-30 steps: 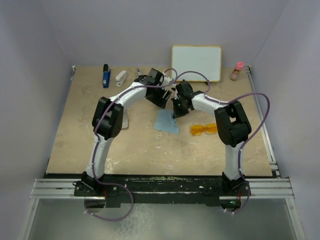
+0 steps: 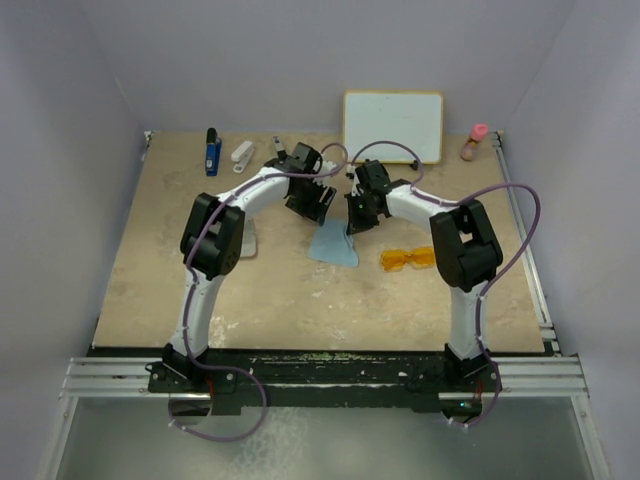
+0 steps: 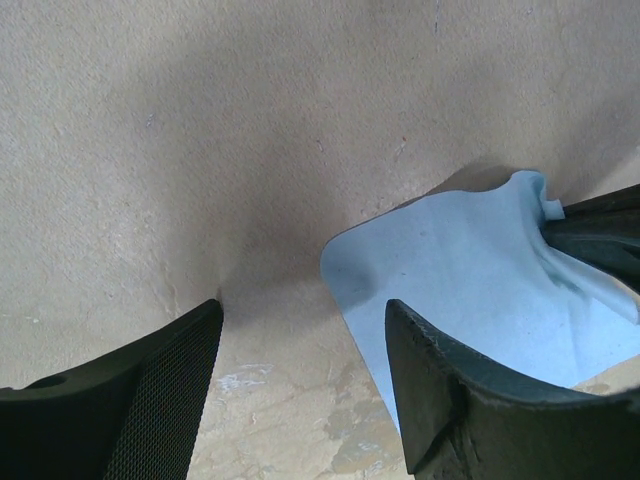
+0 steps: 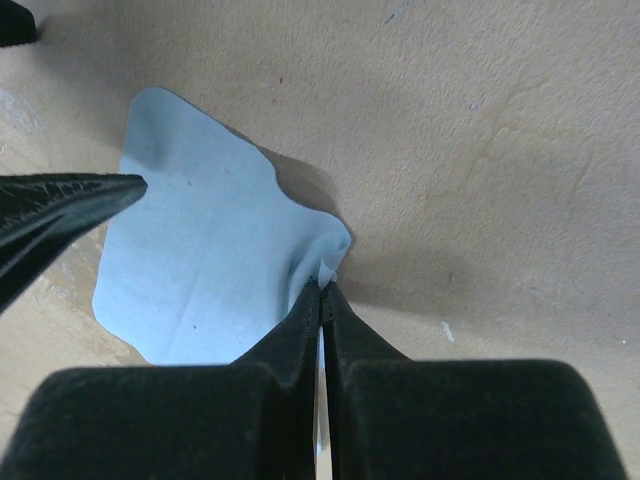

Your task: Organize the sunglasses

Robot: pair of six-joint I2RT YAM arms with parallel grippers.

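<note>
A light-blue cloth [image 2: 333,246] lies mid-table, its far right corner pinched and lifted a little in my right gripper, which is shut on it. In the left wrist view the cloth [image 3: 460,260] rises in a fold at the other arm's fingertip. My left gripper is open beside the cloth's left corner, its right finger overlapping the cloth in view and nothing held between. Right of the cloth lies an orange two-lobed item [image 2: 407,258], perhaps the sunglasses; it is too small to be sure.
A pale grey box [image 2: 249,238] sits partly behind the left arm. At the back are a blue stapler-like object [image 2: 212,153], a white block [image 2: 243,152], a whiteboard [image 2: 393,125] and a pink-capped bottle [image 2: 474,143]. The front of the table is clear.
My left gripper has shifted slightly left and toward the table's front. The right gripper has moved a touch to the right, staying at the cloth's corner.
</note>
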